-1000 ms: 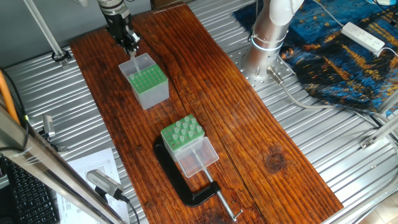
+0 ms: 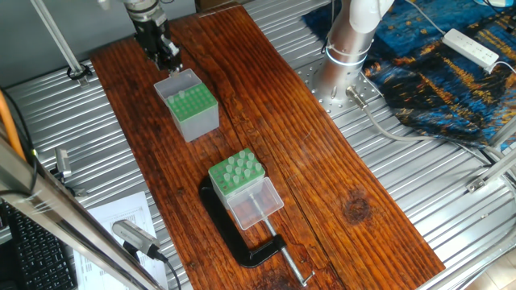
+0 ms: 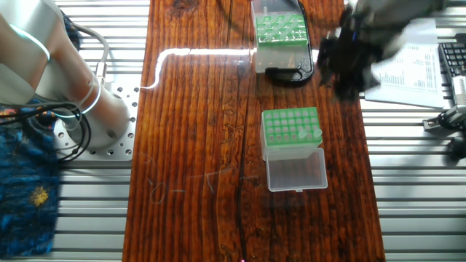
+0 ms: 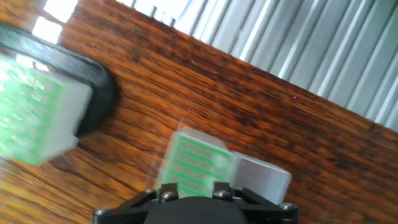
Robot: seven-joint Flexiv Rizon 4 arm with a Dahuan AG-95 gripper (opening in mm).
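My gripper shows at the bottom of the wrist view, its two dark fingers apart with nothing visible between them. In exterior view 1 the gripper hangs at the top, just beyond the open lid of a green-topped box. That box has mostly empty holes, with two clear tips at one corner. A second green-topped box carries several clear tips and has its lid folded open. Motion blurs the gripper in exterior view 2.
A black C-clamp sits against the second box, its screw rod reaching toward the near edge. Much of the wooden table is bare on the robot base's side. Paper lies off the table's edge.
A thin clear piece hung below my gripper over the box lid a second ago; it no longer shows there. The gripper has shifted slightly. Both boxes have stayed put.
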